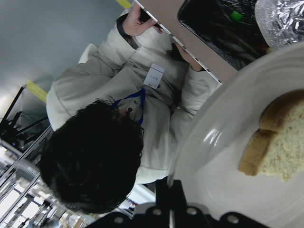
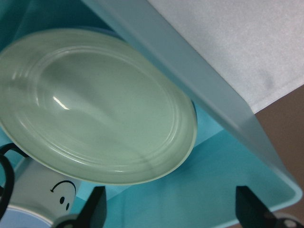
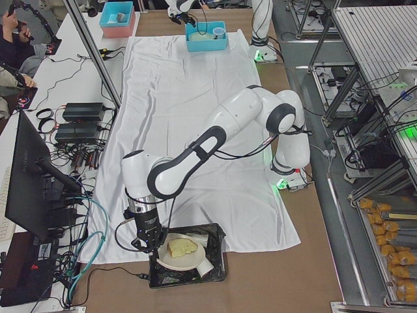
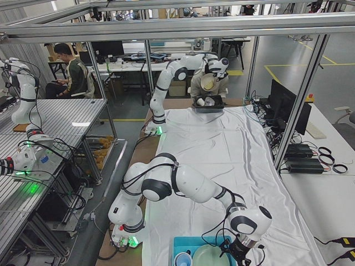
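A cream plate (image 3: 179,259) (image 1: 216,175) with a piece of bread (image 3: 181,246) (image 1: 280,142) is in my left gripper (image 3: 156,246), which is shut on its rim, over a black bin (image 3: 159,277) lined with black plastic. A crumpled foil-like item (image 1: 280,19) shows in the bin, beside white items. My right gripper is open over a blue tub (image 2: 171,194), which holds a pale green plate (image 2: 95,109) and a white mug (image 2: 42,190) with a face on it.
The white cloth (image 3: 182,78) between the two ends is clear. A person (image 1: 90,156) is close behind the black bin. A monitor (image 3: 29,182) and cables stand along the side table.
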